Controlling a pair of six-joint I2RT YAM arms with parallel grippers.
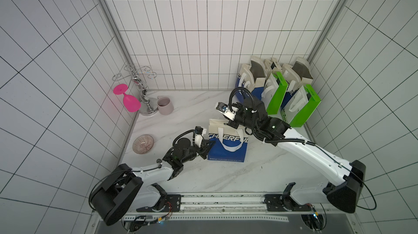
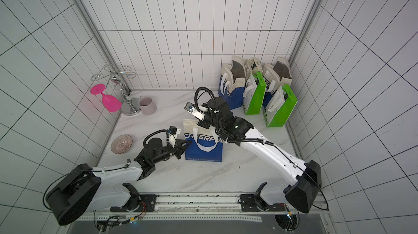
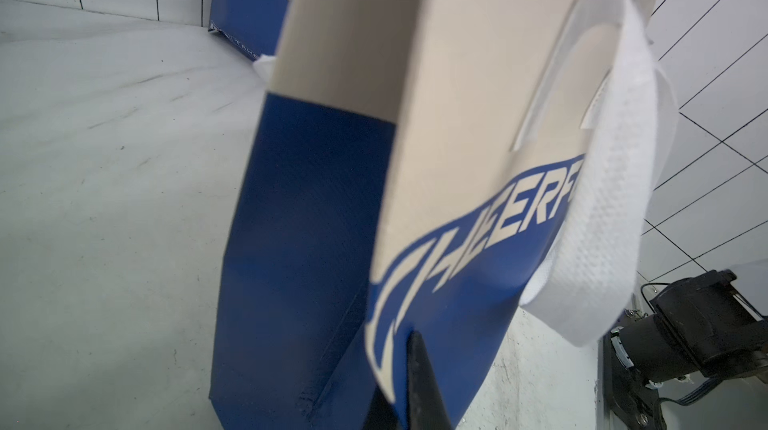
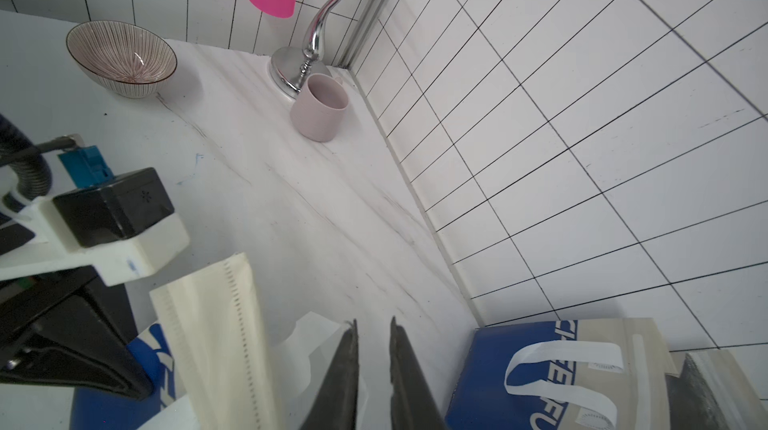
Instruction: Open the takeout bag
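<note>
A blue-and-cream takeout bag (image 1: 227,150) with white strap handles stands upright mid-table. From the left wrist view, its side panel (image 3: 308,214) is spread out, giving the bag depth. My left gripper is shut at the lower left edge of the front panel, whose thin edge runs in between the fingers. Above the bag's top is my right gripper, its fingers apart with only background between them. The cream top rim (image 4: 220,334) and a white handle (image 4: 308,350) show left of those fingers. The bag's mouth is largely hidden by the right arm.
Several blue or green bags (image 1: 273,96) stand at the back right. At the left are a pink cup (image 1: 165,106), a metal rack (image 1: 145,99) with a magenta goblet (image 1: 130,102), and a bowl (image 1: 143,144). Table space in front of the bag is clear.
</note>
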